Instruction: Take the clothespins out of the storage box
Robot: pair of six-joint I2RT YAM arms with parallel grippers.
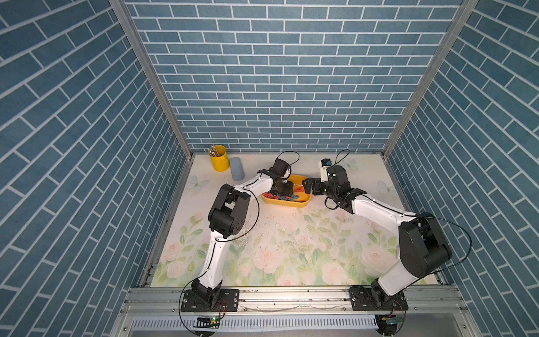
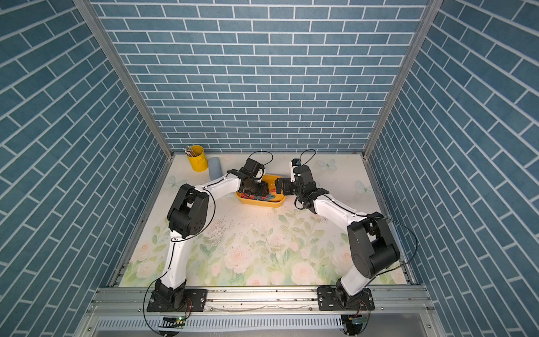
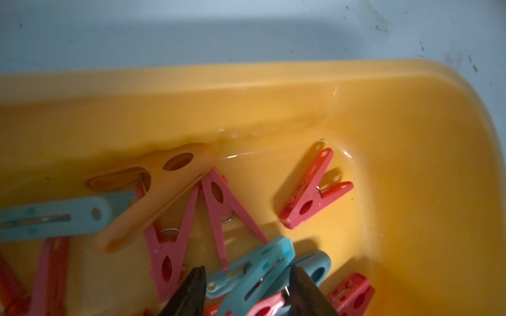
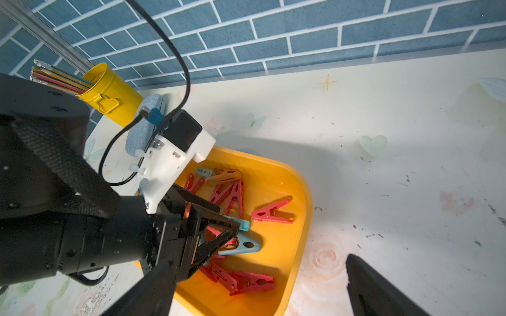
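Observation:
The orange storage box holds red, pink, blue and orange clothespins. My left gripper is down in the box among them, shut on a light blue clothespin near other blue and red pins. A separate red clothespin lies to the right, and an orange one lies by the box wall. My right gripper hovers open at the box's right side, nothing visible between its blurred fingers.
A yellow cup of pencils and a grey-blue case stand at the back left. The front and right of the table are mostly clear, apart from the arms.

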